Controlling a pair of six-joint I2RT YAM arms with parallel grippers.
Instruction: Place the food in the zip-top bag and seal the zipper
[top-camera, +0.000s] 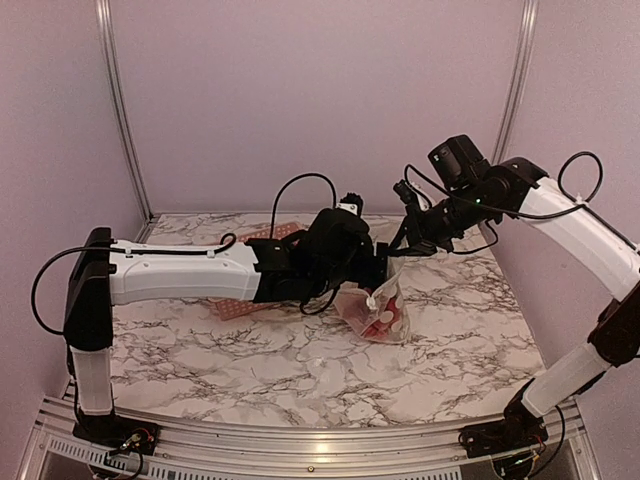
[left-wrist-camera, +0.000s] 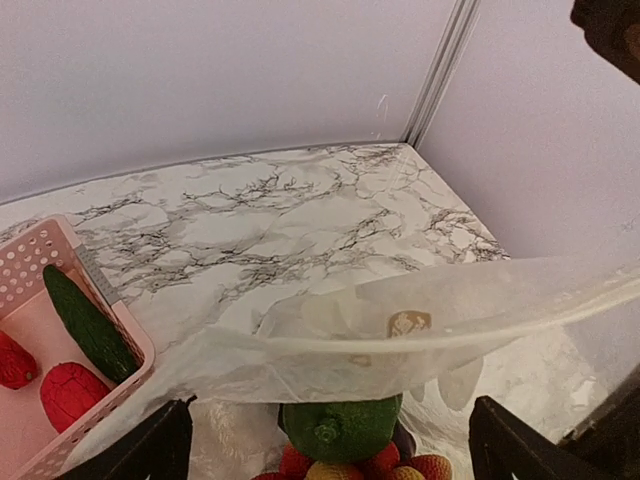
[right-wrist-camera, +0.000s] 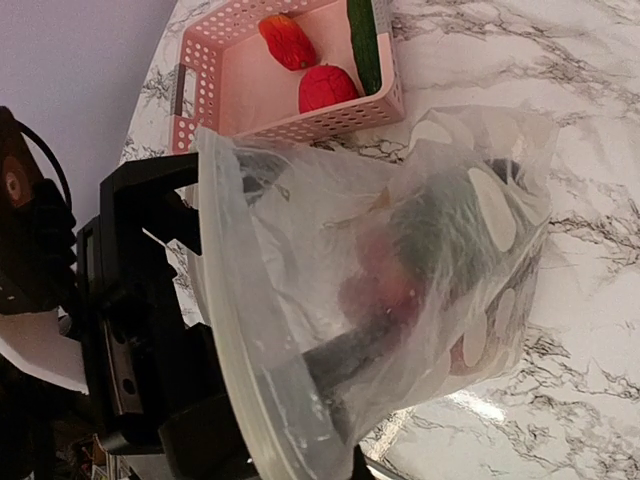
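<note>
A frosted zip top bag with pale spots stands on the table, its mouth upward and its rim unsealed. A round green food lies inside above several red and yellow pieces; through the plastic the green food looks blurred. My left gripper is open, its fingers spread apart and reaching into the mouth, above the green food and clear of it. At the bag's upper edge, my right gripper is shut on the rim; only a dark tip of it shows in its own wrist view.
Behind and left of the bag is a pink perforated basket, holding a cucumber, a red food and an orange-red food. The left arm partly hides it from above. Marble table around the bag's right side is bare.
</note>
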